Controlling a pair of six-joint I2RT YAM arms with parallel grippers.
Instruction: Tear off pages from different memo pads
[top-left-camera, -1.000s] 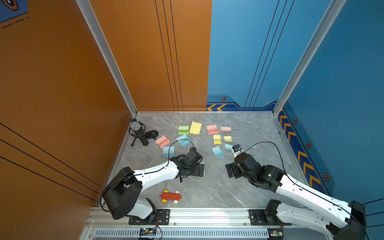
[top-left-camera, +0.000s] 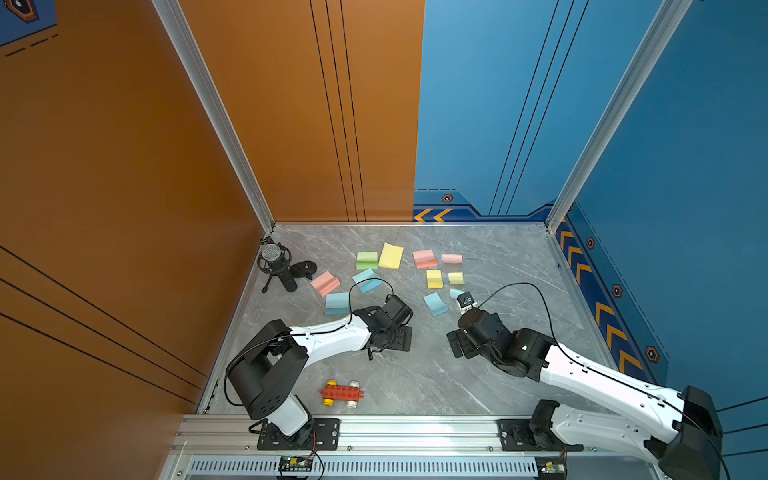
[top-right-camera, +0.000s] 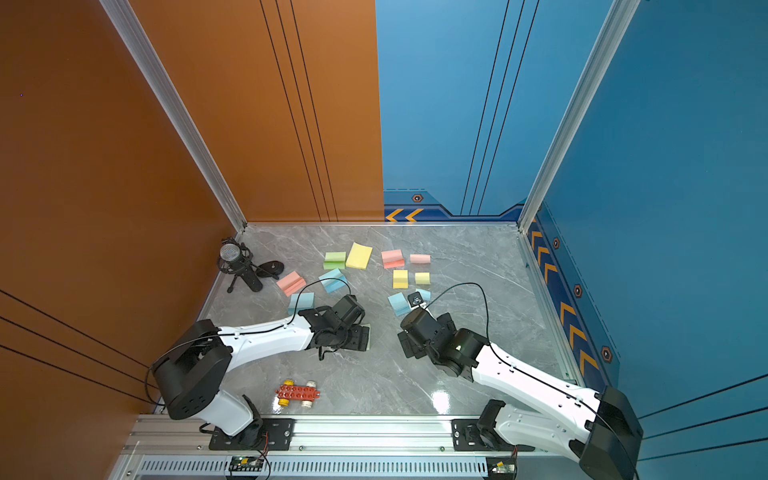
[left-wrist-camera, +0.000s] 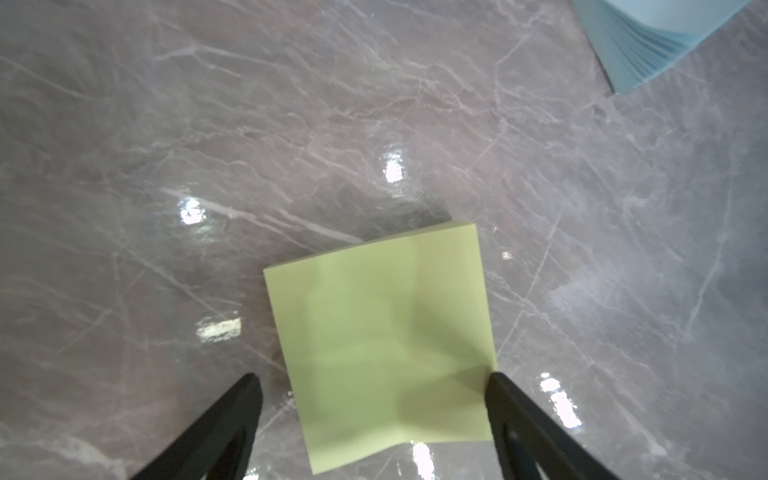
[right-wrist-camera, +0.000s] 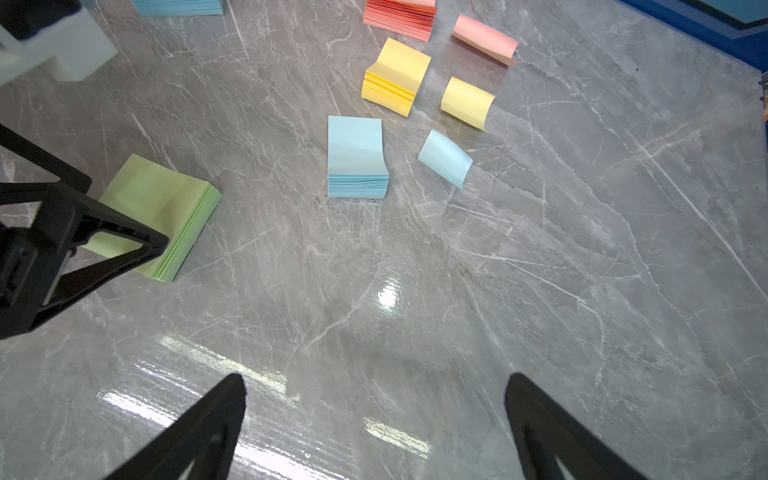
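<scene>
A light-green memo pad (left-wrist-camera: 384, 320) lies flat below my left gripper, which is open. Its right finger (left-wrist-camera: 524, 432) overlaps the pad's edge in the left wrist view; touch cannot be told. The right wrist view has that arm's fingers (right-wrist-camera: 128, 248) over the same pad. My right gripper stands open over bare table. Beyond it are a blue pad (right-wrist-camera: 357, 148), a yellow pad (right-wrist-camera: 397, 76) and a pink pad (right-wrist-camera: 400, 20). Beside these lie single curled sheets: blue (right-wrist-camera: 445, 157), yellow (right-wrist-camera: 466, 102) and pink (right-wrist-camera: 484, 38).
More pads sit at the back left: green (top-left-camera: 367, 260), yellow (top-left-camera: 391, 256), pink (top-left-camera: 325, 283) and two blue ones. A black tripod device (top-left-camera: 276, 264) occupies the far left corner. A red toy (top-left-camera: 341, 393) rests near the front edge. Table space at right is free.
My left gripper has shifted slightly right over the green pad, hiding it in the top left view. The right gripper has come a little left, toward it. The pads look unmoved.
</scene>
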